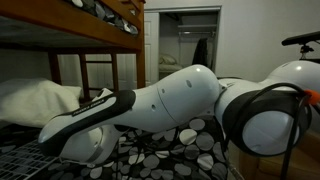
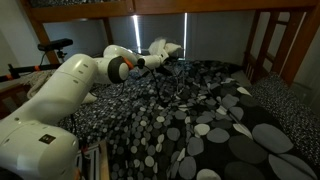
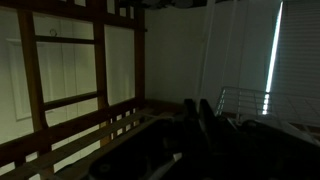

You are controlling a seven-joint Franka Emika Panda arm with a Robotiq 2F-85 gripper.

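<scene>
A bulky white cloth-like thing (image 1: 38,101), perhaps a pillow, is at the far left in exterior view 1, above a wire rack. In exterior view 2 the same white thing (image 2: 165,47) stands at the far end of the arm. My gripper is a dark shape at the lower middle of the wrist view, with a pale surface beyond its fingertips. The fingers look close together, and the white thing moves along with the hand. The exact grip is too dark to make out.
A wire rack (image 1: 22,160) lies below the white thing. The bed's patterned dark cover (image 2: 200,125) spreads before the arm. A wooden bunk frame (image 1: 70,40) with an upper bunk stands close by. An open closet (image 1: 188,50) is at the back.
</scene>
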